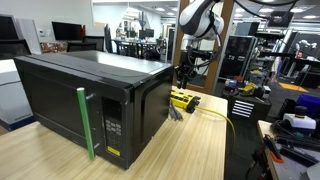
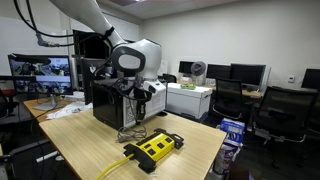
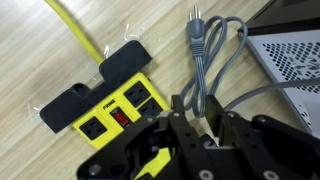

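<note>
My gripper is shut on the grey power cord (image 3: 198,68), whose strands run between its fingers in the wrist view. The cord's plug (image 3: 195,27) points toward the top of that view, its prongs bare. In exterior view 2 the gripper (image 2: 133,96) is above the table, with loops of the cord (image 2: 132,133) below it. A yellow power strip (image 3: 123,108) with black ends and several outlets lies beside the cord. The black microwave (image 1: 80,100) stands nearby; its grey perforated panel (image 3: 292,62) shows at the right of the wrist view.
A yellow cable (image 1: 225,118) runs from the power strip over the table. A green strip (image 1: 86,123) stands upright at the microwave's front. The wooden table (image 1: 195,148) is bare in front of the microwave's side.
</note>
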